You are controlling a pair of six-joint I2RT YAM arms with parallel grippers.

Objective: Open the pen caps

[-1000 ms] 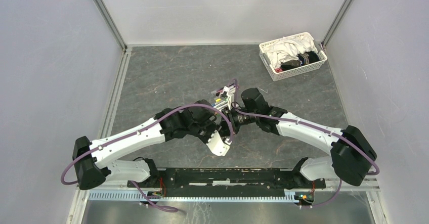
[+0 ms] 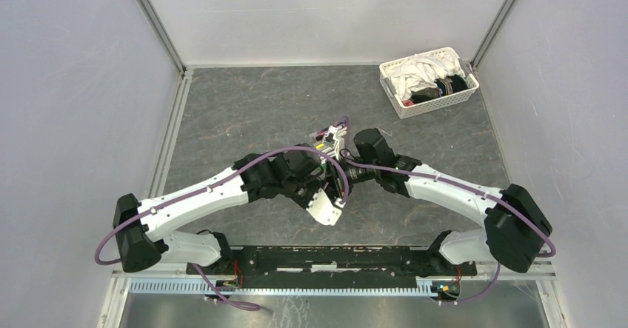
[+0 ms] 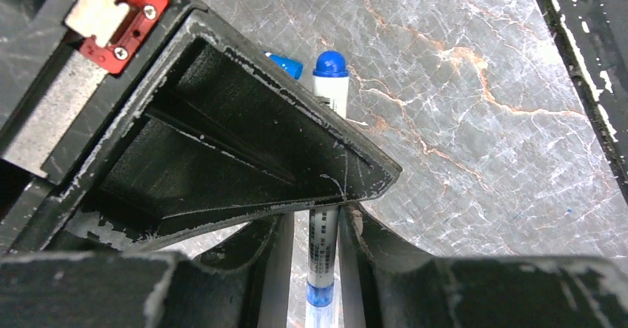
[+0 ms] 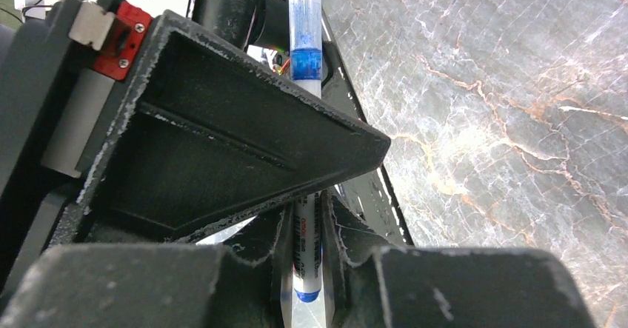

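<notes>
In the left wrist view a white marker pen [image 3: 323, 250] with a blue domed end and a blue band before a clear section runs between the fingers of my left gripper. A narrow gap shows on one side, so its grip is unclear. My right gripper has its fingers close against both sides of a similar pen [image 4: 306, 280], clear and blue-banded at the top, blue at the bottom. Whether both views show the same pen, I cannot tell. From above, the grippers meet near the table's middle, hiding the pen ends between them.
Several markers lie behind the grippers, including a yellow one [image 2: 321, 146]. A blue pen end [image 3: 287, 65] shows past my left finger. The white basket [image 2: 429, 108] with cloth stands at back right. The left side of the table [image 2: 244, 113] is clear.
The right arm has moved only a little, and both grippers stay close together.
</notes>
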